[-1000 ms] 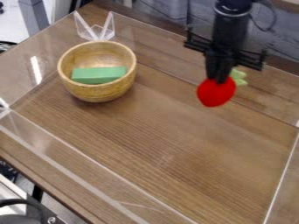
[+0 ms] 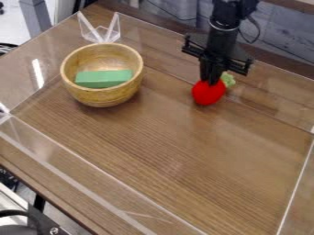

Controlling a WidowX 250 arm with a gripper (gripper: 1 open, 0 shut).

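Observation:
My black gripper (image 2: 211,75) hangs at the top right of the camera view, its tips down at a red rounded object (image 2: 208,93) on the wooden table. The tips are small and partly merge with the object, so whether it is held cannot be told. The red object has a small pale green top.
A wooden bowl (image 2: 117,94) holding a green block (image 2: 103,78) sits at the left, with a clear plastic piece (image 2: 102,32) behind it. The front and right of the table (image 2: 172,165) are clear.
My gripper has moved back, away from the camera, and slightly left, looking smaller. The red object also appears smaller, higher in the view and further left.

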